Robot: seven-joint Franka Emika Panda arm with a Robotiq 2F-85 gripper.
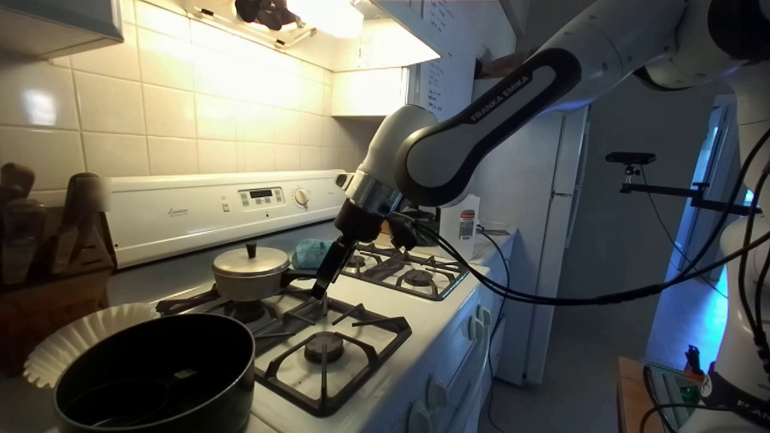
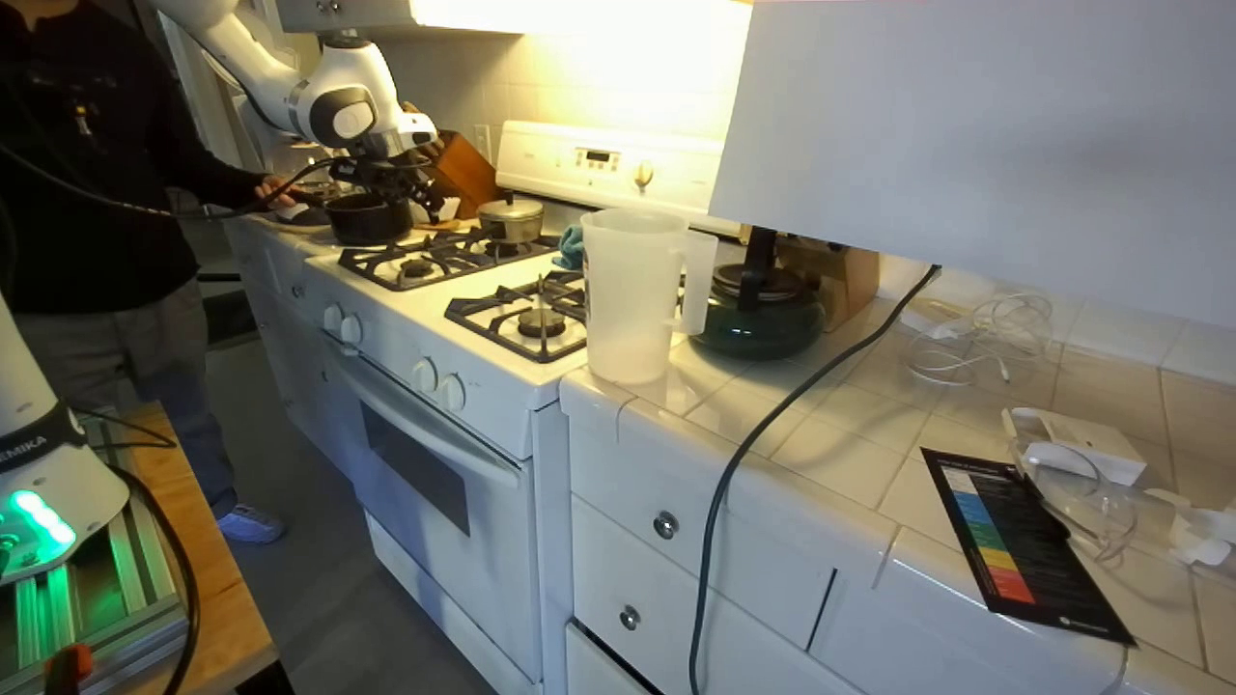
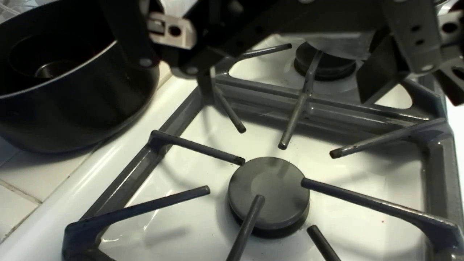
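My gripper [image 1: 319,288] hangs over the rear edge of the left front burner, pointing down. In the wrist view its fingers [image 3: 382,74] are spread wide, with no object held between them. A large black pot [image 3: 82,113] appears on the tiled counter beside the stove, to the left of the gripper. In exterior view 2 a person's hand [image 2: 276,191] is at the pot's handle. Behind the gripper, a silver lidded saucepan [image 1: 250,278] stands on the back left burner. The front burner [image 3: 269,191] is bare.
A white fluted paper-like dish [image 1: 68,343] and a knife block [image 1: 54,310] lie left of the stove. A teal cloth [image 1: 311,254] is behind the burners. A translucent pitcher [image 2: 632,290] stands on the right counter. The right front grate [image 1: 418,278] is clear.
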